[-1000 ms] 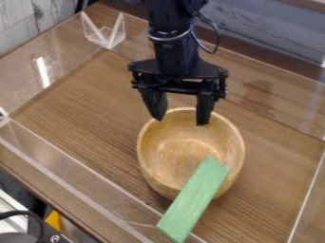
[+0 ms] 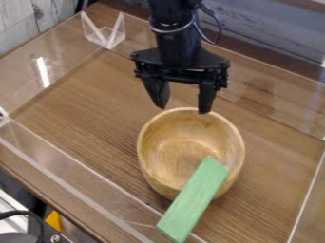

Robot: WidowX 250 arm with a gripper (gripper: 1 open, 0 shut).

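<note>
The black gripper (image 2: 181, 98) points down just above the back rim of a round wooden bowl (image 2: 178, 152), its two fingers apart with nothing seen between them. A green rectangular block (image 2: 191, 201) rests across the front right rim of the bowl, its lower end reaching out onto the table toward the bottom edge.
The wooden table (image 2: 70, 104) is clear left and right of the bowl. Clear plastic pieces stand at the back left and left edge. A small yellow item (image 2: 51, 218) and black cable are at the lower left.
The gripper has risen a little up the frame, away from the bowl's middle. The bowl and green block have not visibly moved.
</note>
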